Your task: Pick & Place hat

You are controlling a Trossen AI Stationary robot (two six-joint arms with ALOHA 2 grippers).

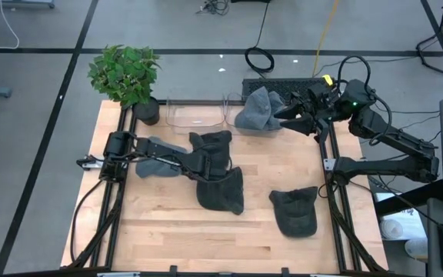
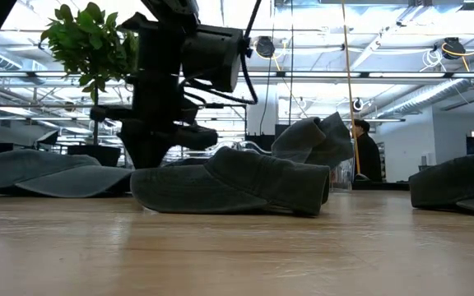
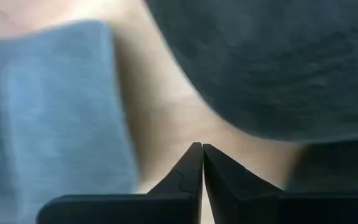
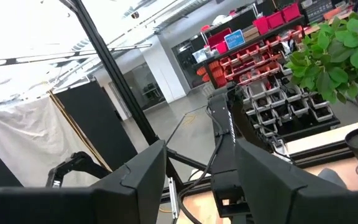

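Dark fabric of a hat [image 1: 221, 196] lies mid-left on the table, with more dark hat fabric [image 1: 214, 146] just behind it; the arm hides part, so I cannot tell how they join. A blue-grey hat [image 1: 158, 163] rests to their left, under the left arm. In the left wrist view my left gripper is shut, nothing between its fingers, above the wood between the blue-grey hat [image 3: 73, 118] and the dark hat [image 3: 278, 68]. Another dark hat [image 1: 294, 213] lies front right. My right gripper is open and empty, held at the back right.
A grey-blue hat [image 1: 260, 110] stands at the table's back edge by a clear container [image 1: 194, 115]. A potted plant [image 1: 125, 77] occupies the back-left corner. Bare wood [image 1: 229, 242] is free along the front and between the dark hats.
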